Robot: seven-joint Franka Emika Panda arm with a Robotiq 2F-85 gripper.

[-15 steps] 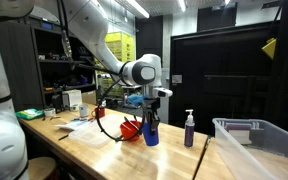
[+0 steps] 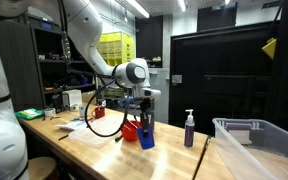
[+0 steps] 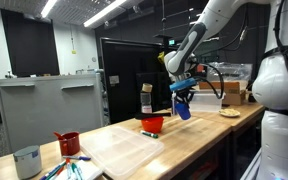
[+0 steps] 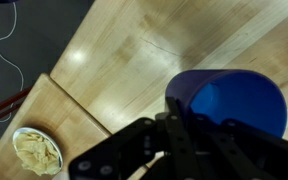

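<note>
A blue cup (image 2: 146, 140) hangs from my gripper (image 2: 144, 124), which is shut on its rim. In the wrist view the cup (image 4: 246, 98) shows its open mouth, and the dark fingers reach over the near side of its wall. Its inside looks blue, with no contents that I can make out. Exterior view 2 has the cup (image 3: 183, 111) over the right part of the wooden table, to the right of a red bowl (image 3: 152, 125). Whether the cup's base touches the table I cannot tell.
A dark pump bottle (image 2: 189, 130) stands right of the cup, and a large clear bin (image 2: 252, 145) lies farther right. A small white bowl with pale contents (image 4: 37, 150) sits at the wrist view's lower left. Bare tabletop (image 2: 104, 153) lies in front.
The blue cup and my gripper have shifted slightly left and a little lower in exterior view 1. The gripper stays shut on the cup; the bottle and bin have not moved.
</note>
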